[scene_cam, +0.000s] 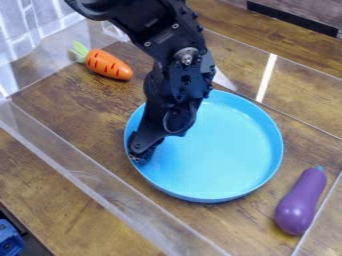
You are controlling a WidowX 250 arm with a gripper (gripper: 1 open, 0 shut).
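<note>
The black robot gripper [163, 138] hangs low over the left side of a blue plate [241, 165], its lower end at the plate's left rim. Its fingers are dark and overlap in this view, and I see no object clearly between them. An orange toy carrot [107, 65] with a green top lies at the upper left. A purple toy eggplant [301, 200] lies to the right of the plate's lower edge.
The wooden surface [94, 200] is mostly clear at the lower left. A blue object [8, 240] shows at the bottom left corner. A white curtain hangs at the top left.
</note>
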